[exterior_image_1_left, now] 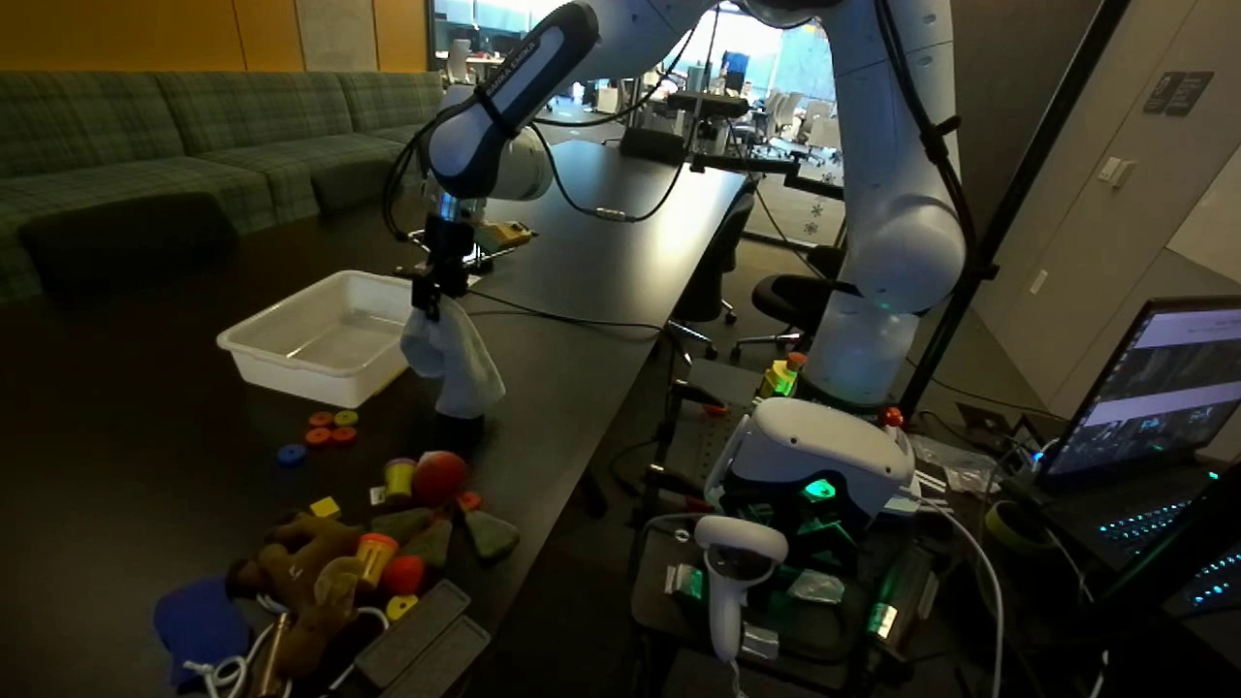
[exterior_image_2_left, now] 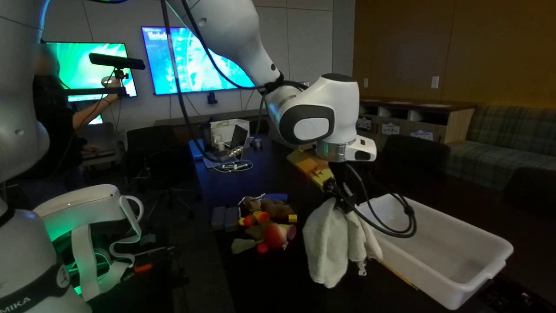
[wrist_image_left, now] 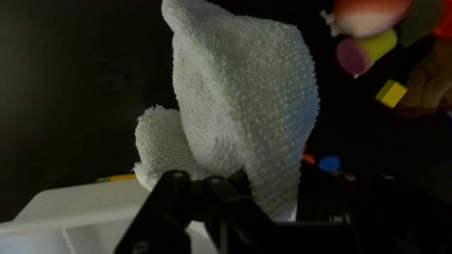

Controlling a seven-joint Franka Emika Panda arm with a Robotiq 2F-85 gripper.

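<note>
A white terry cloth (exterior_image_1_left: pixel 456 361) hangs in folds from my gripper (exterior_image_1_left: pixel 428 304), which is shut on its upper part. In exterior view 2 the cloth (exterior_image_2_left: pixel 329 242) dangles at the near left side of a white plastic tub (exterior_image_2_left: pixel 443 250), apparently clear of the tabletop. From the wrist, the cloth (wrist_image_left: pixel 250 93) fills the middle and hides much of the fingertips. The tub's rim (wrist_image_left: pixel 84 213) shows at lower left there, and its inside looks empty in exterior view 1.
Toys crowd the table's near end: a red ball (exterior_image_1_left: pixel 439 477), a brown plush (exterior_image_1_left: pixel 308 558), a yellow block (wrist_image_left: pixel 391 93) and grey blocks (exterior_image_1_left: pixel 425 640). Coloured discs (exterior_image_1_left: pixel 332 432) lie before the tub. A pencil (exterior_image_2_left: pixel 398 274) rests alongside it. Cables loop from the arm.
</note>
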